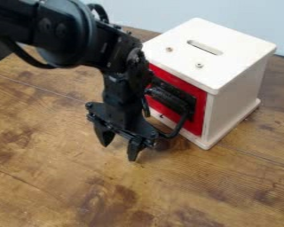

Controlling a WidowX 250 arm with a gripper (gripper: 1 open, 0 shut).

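Observation:
My black gripper [118, 140] hangs low over the wooden table in front of the box, its two fingers apart and pointing down, with nothing visible between them. Just right of it stands a white box [234, 97] with a red front panel [195, 125] and a slot on its top [227, 38]. A dark fitting on the red panel is partly hidden behind my wrist and cable.
The wooden table [61, 177] is bare to the left and in front. A pale wall fills the back. The box takes up the right rear of the view.

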